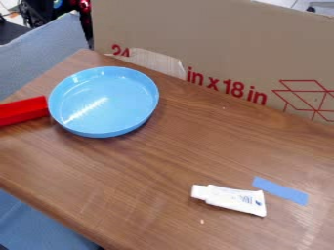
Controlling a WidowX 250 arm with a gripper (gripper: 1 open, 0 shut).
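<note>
A round light-blue plate [104,99] sits on the upper left of the wooden table [156,176]. A white tube [229,199] with a cap at its left end lies near the lower right, apart from the plate. A red object [21,111], partly cut off by the left edge, lies just left of the plate. No gripper can be clearly made out in the view.
A cardboard wall [235,44] printed "in x 18 in" runs along the back. A flat blue strip [280,190] lies above the tube's right end. Grey-blue fabric borders the table's left side. The middle and lower left of the table are clear.
</note>
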